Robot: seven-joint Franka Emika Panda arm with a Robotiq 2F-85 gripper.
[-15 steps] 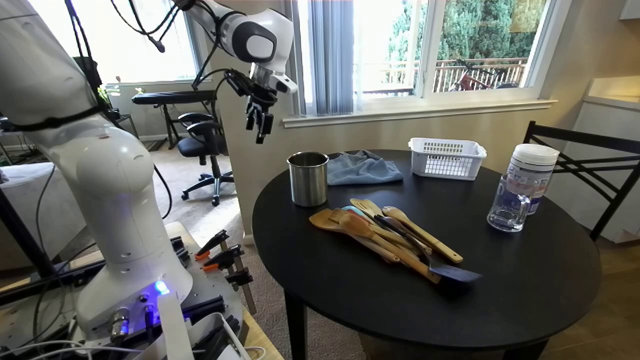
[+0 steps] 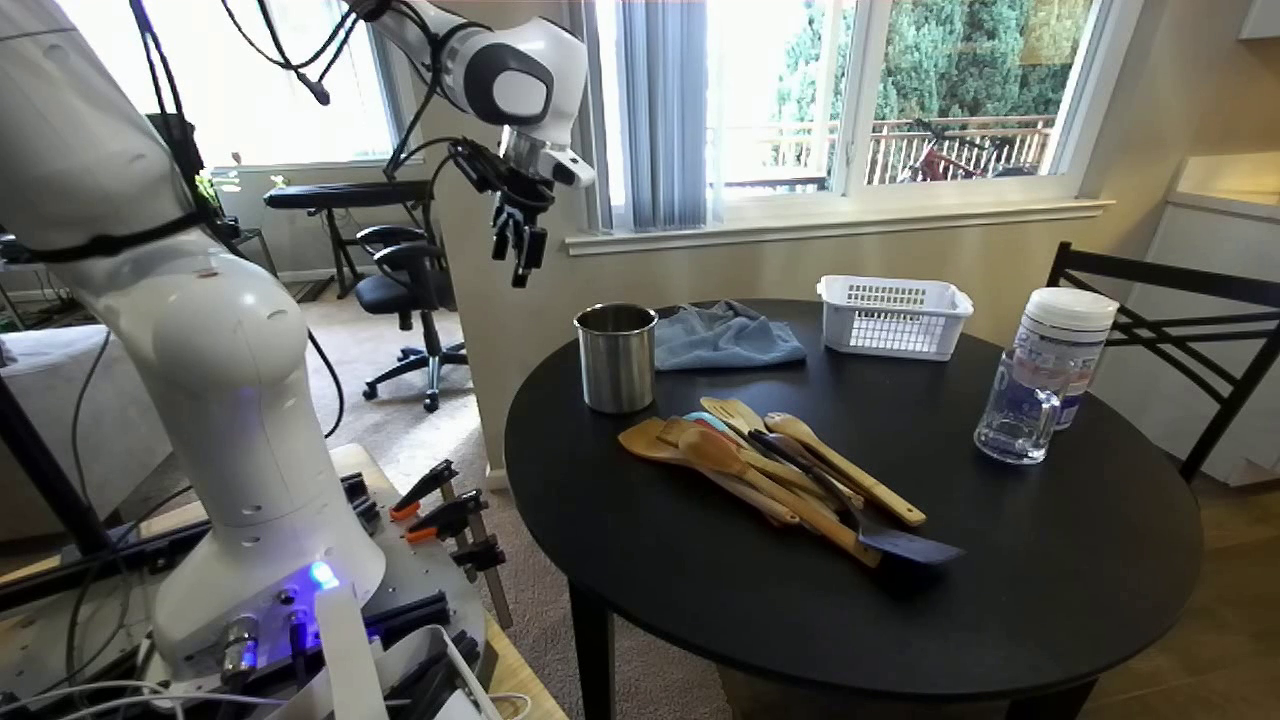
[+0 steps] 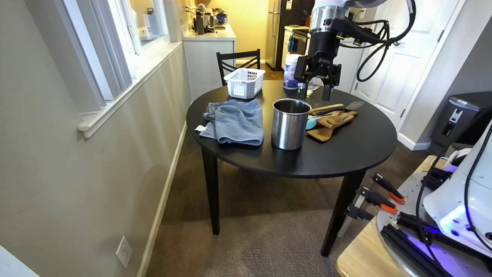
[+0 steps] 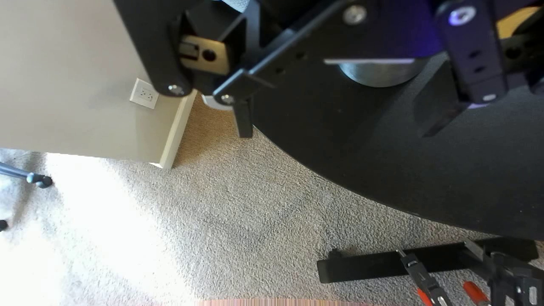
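Observation:
High above the table's left edge in exterior view 1, my gripper (image 2: 510,266) hangs clear of everything. The wrist view shows its fingers (image 4: 245,120) spread wide, with nothing held between them. A steel canister (image 2: 618,360) stands upright on the round black table (image 2: 744,600); in the wrist view only its lower edge (image 4: 380,76) shows past the gripper body. Beside it lies a heap of wooden utensils (image 2: 768,480), with a dark spatula (image 2: 906,546) at its near end. A crumpled blue cloth (image 3: 237,122) rests near the canister.
Toward the back is a white plastic basket (image 2: 894,322). A clear glass mug (image 2: 1014,420) stands with a white-lidded tub (image 2: 1071,310) on the right side. Bare tabletop lies in front of the utensils. The window sill (image 2: 840,224) and wall run behind the table.

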